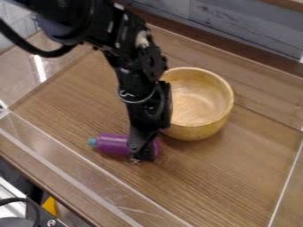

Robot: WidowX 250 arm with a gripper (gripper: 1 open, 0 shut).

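A purple bottle (pixel 113 144) with a teal tip lies on the wooden table, left of and in front of a tan bowl (pixel 204 99). The black gripper (pixel 142 149) is down over the bottle's right part, shut on it, with its fingers partly hiding that end. The arm's body hides the bowl's left side.
Bare table (pixel 233 180) spreads to the right and front of the bowl. Clear side panels and the table's edge run along the left, with dark cables below. A pale wall stands at the back.
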